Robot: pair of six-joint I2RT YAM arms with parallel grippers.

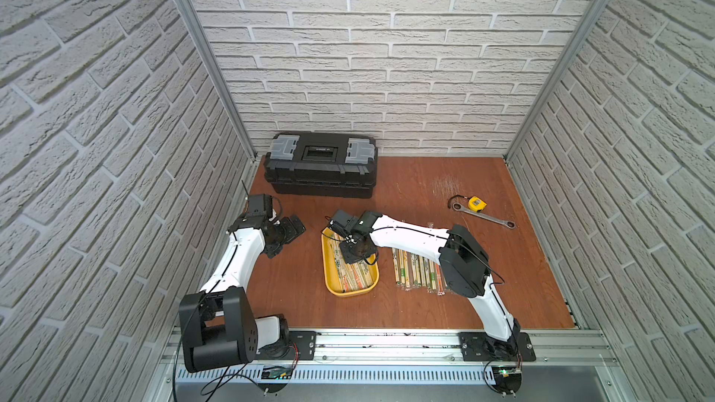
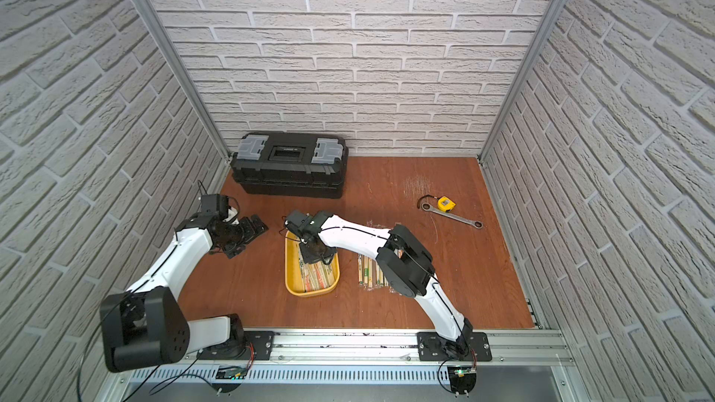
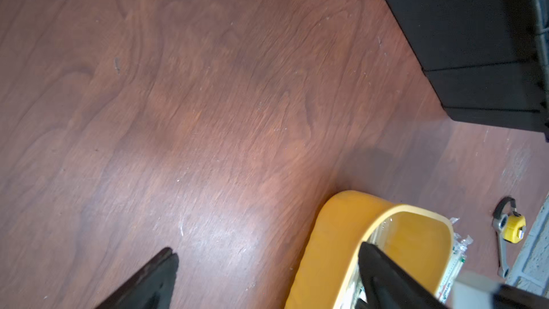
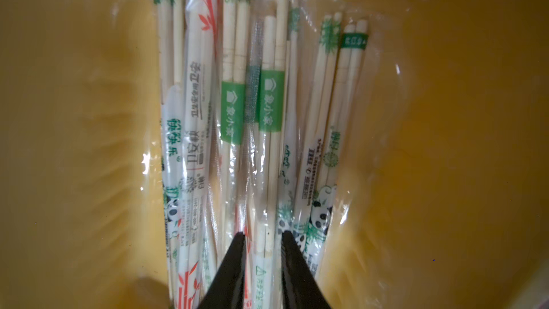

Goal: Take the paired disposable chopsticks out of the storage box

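The yellow storage box holds several plastic-wrapped chopstick pairs, lying side by side lengthwise. Over the box hangs my right gripper, its fingers narrowly apart, with a green-banded chopstick pair running below and between the tips in the right wrist view. Whether the tips touch that wrapper cannot be told. The right hand hides the box's upper half from the top views. Left of the box, my left gripper is wide open above bare wood, holding nothing. More wrapped chopsticks lie in a row on the table, right of the box.
At the back left stands a black toolbox. A yellow tape measure and a wrench lie at the right rear. Bare table shows at the back middle, and the right forearm spans the chopstick row.
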